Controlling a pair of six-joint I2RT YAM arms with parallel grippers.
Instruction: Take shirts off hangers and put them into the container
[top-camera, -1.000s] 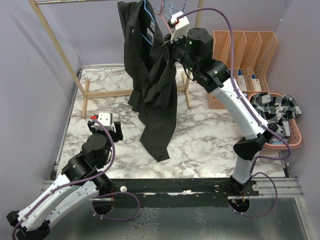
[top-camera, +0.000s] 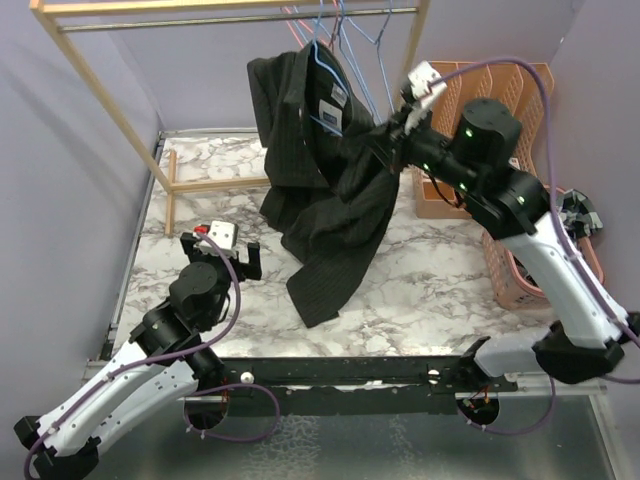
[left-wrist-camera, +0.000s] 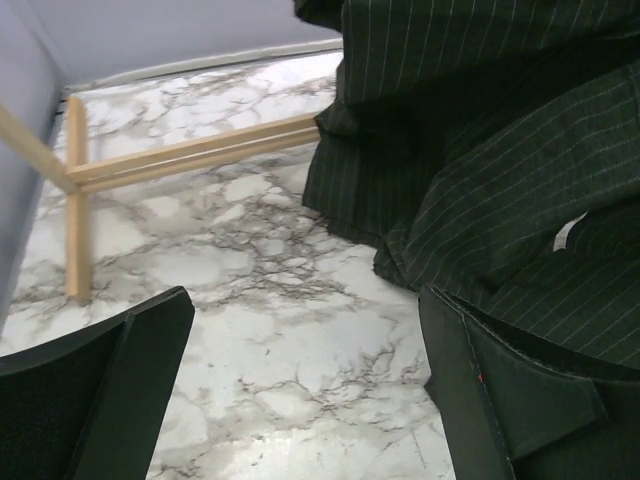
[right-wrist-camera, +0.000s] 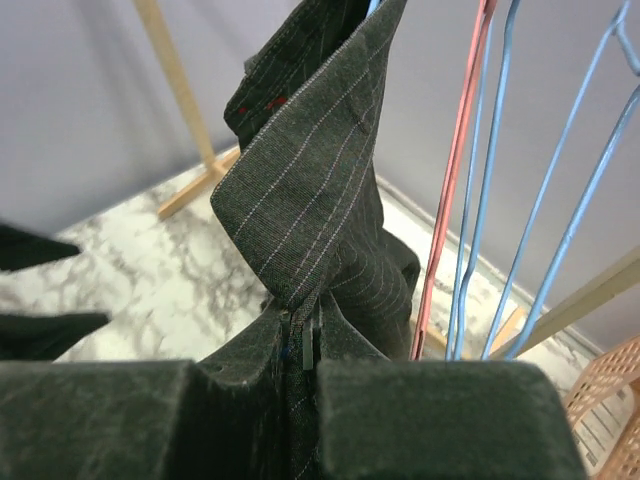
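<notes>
A dark pinstriped shirt hangs from a blue hanger on the wooden rack's metal rail, its lower part draped over the marble surface. My right gripper is shut on the shirt beside the hangers; in the right wrist view the cloth runs down between its fingers. My left gripper stands open low to the left of the shirt. In the left wrist view its fingers frame bare marble, with the shirt's folds beyond.
Empty blue and red hangers hang beside the shirt. At the right stand an orange slotted rack and a pink basket holding checked cloth. Bare marble lies in front of them.
My right gripper has moved right and toward the front with the shirt, pulling it and the hangers along. My left gripper has shifted slightly to the right.
</notes>
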